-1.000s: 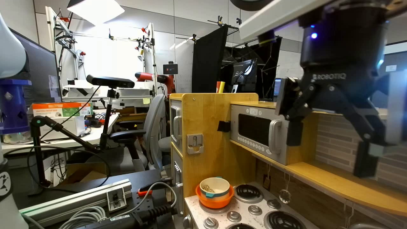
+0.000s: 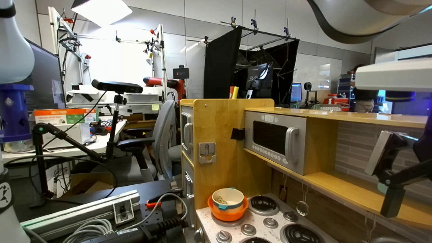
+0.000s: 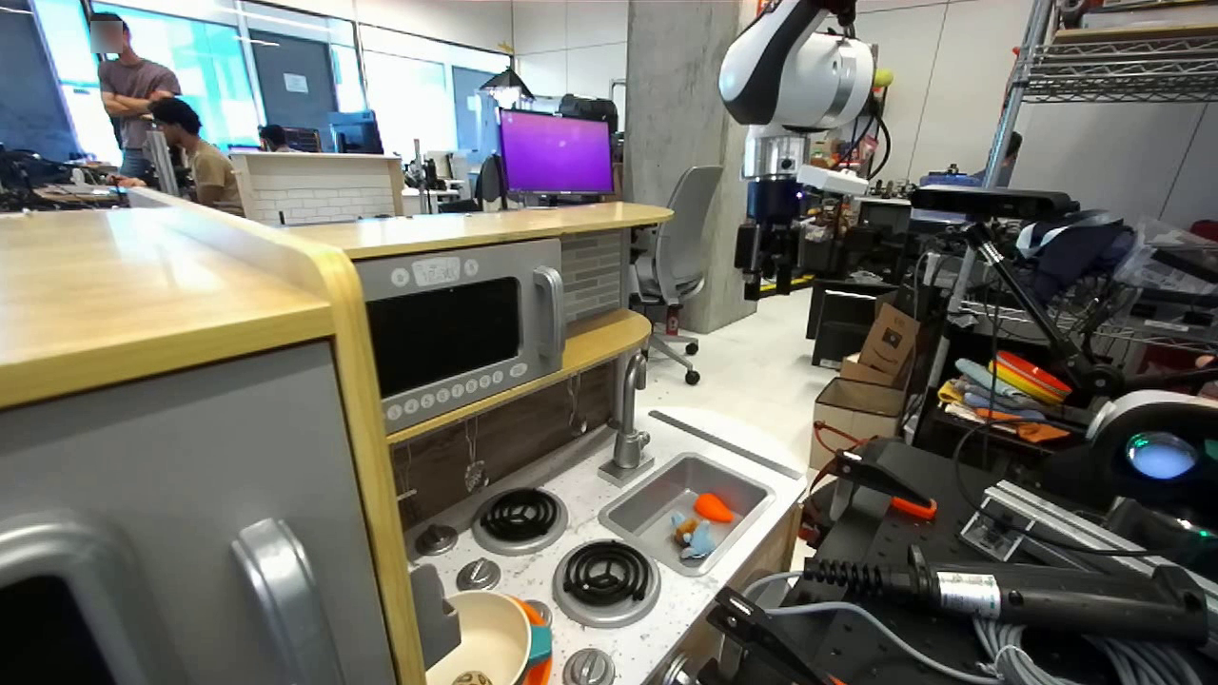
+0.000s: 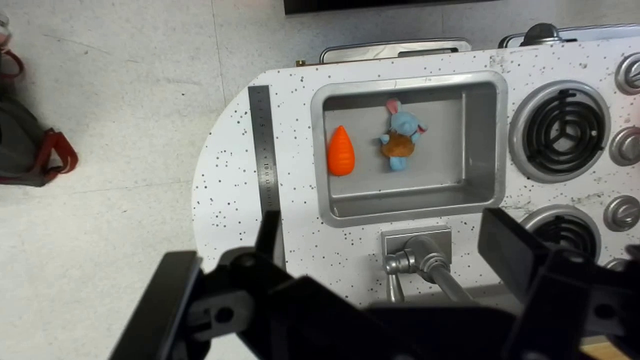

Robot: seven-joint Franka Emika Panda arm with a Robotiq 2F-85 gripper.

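Observation:
Inside the grey sink point(image 4: 414, 210) lie an orange teardrop-shaped toy point(image 4: 340, 153) and a small blue plush toy point(image 4: 399, 135) with a brown body. They are apart, the orange one nearer the sink's left wall in the wrist view. My gripper stands open high over the counter, fingers wide apart and nothing between them. In exterior view 2 the gripper point(image 3: 767, 280) hangs well above the sink. Only part of the gripper shows at the right edge of exterior view 1. A cream pot point(image 2: 227, 198) with something small inside sits in an orange bowl point(image 2: 228, 215) on the stove.
A faucet point(image 4: 429, 255) rises beside the sink, and a metal ruler point(image 4: 264, 147) lies on the counter. The microwave point(image 2: 275, 139) and wooden shelf point(image 2: 364, 192) stand above the counter. Stove burners point(image 4: 561, 132) adjoin the sink.
My open gripper has moved to the right in exterior view 1, from in front of the shelf to partly out of frame. The pot and bowl have not moved.

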